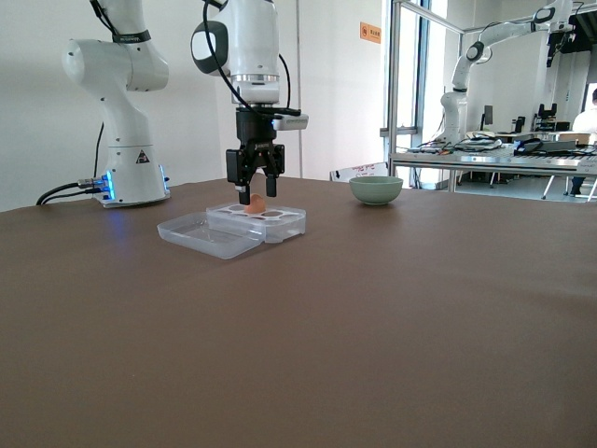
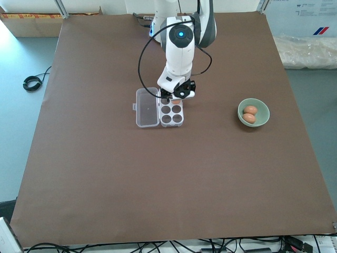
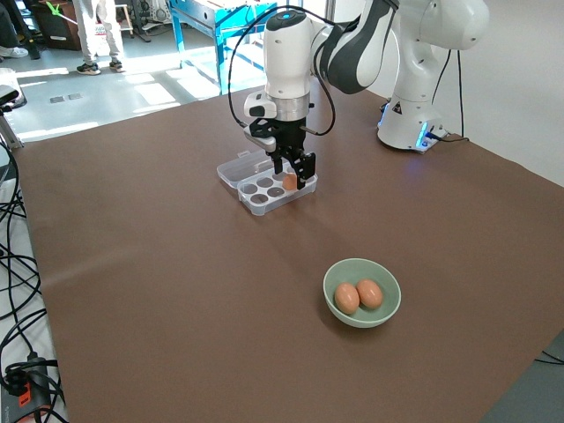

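Observation:
My gripper (image 1: pixel 256 191) hangs low over the clear plastic egg carton (image 2: pixel 171 118), its fingers standing apart, one either side of or near a brown egg (image 1: pixel 256 204) in a back cell; whether they touch it is unclear. In the right view the egg (image 3: pixel 290 181) shows beside a fingertip. The carton's lid (image 2: pixel 147 109) lies open at its left in the left view, and the other visible cells are empty. A pale green bowl (image 2: pixel 262 114) with two brown eggs (image 3: pixel 346 298) stands apart on the table.
The brown table (image 2: pixel 168 174) is clear in front of the carton and around the bowl. The robot's base (image 1: pixel 135 177) stands at the back, with cables. Loose wiring runs along the table's outer edge.

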